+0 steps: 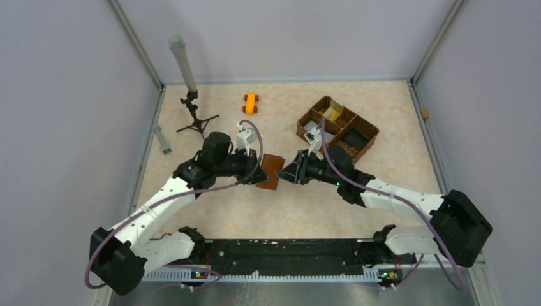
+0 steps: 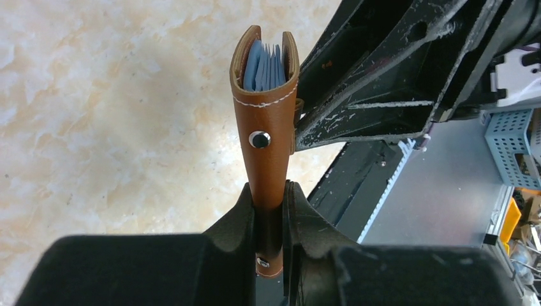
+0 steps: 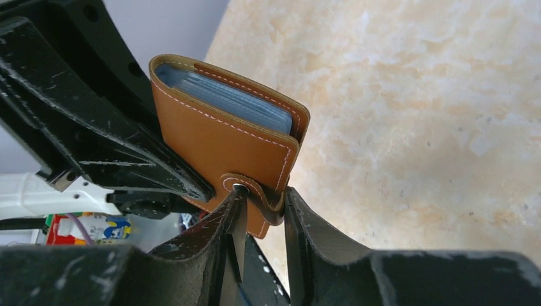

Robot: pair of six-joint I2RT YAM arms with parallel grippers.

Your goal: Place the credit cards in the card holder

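A brown leather card holder (image 1: 270, 167) (image 2: 262, 153) (image 3: 217, 137) hangs over the table's middle, upright, with clear plastic sleeves showing at its top. My left gripper (image 1: 256, 173) is shut on its side. My right gripper (image 1: 287, 175) is shut on the holder's strap with the snap, from the other side. I cannot tell whether any card is inside the holder.
A wicker tray (image 1: 302, 127) with compartments holding grey, yellow and dark items stands at the back right. An orange toy car (image 1: 251, 102) is at the back, a tripod (image 1: 194, 115) at the back left. The front table area is clear.
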